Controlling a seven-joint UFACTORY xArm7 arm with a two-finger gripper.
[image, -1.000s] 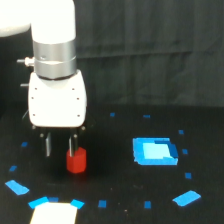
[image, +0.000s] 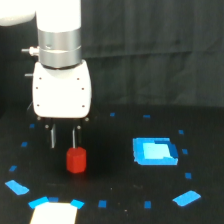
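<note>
A red block (image: 76, 161) stands on the black surface at lower left. Over it hangs my gripper (image: 64, 138), its two thin dark fingers spread apart and nothing visible between them. It is open. The right finger lines up roughly with the block's top, while the left one is off to the block's left. Whether the right fingertip touches the block cannot be told from this view.
Right of centre, a blue-bordered square (image: 155, 151) has a pale middle. Blue tape strips (image: 187, 198) and small blue marks dot the black surface. A pale square (image: 54, 213) lies at the front left edge. Between block and bordered square is free room.
My gripper has risen a little and shifted slightly right. Its fingers remain apart. The red block and the blue-bordered square have not moved.
</note>
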